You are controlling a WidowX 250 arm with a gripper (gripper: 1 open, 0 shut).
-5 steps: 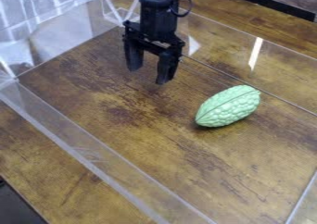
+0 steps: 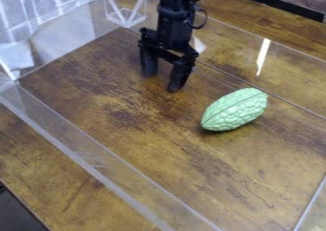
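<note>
A pale green, bumpy, oblong object like a bitter melon point(image 2: 234, 110) lies on the wooden table point(image 2: 114, 130), right of centre. My black gripper point(image 2: 163, 76) hangs at the upper middle, up and to the left of the melon and apart from it, its two fingers spread open and low over the bare wood. Nothing shows between them.
A clear plastic rim point(image 2: 76, 151) borders the work area on the left and front. A pale crumpled cloth or plastic point(image 2: 38, 20) lies at the back left. The front and middle of the table are clear.
My gripper has shifted slightly right and down since a second ago. The melon has not moved.
</note>
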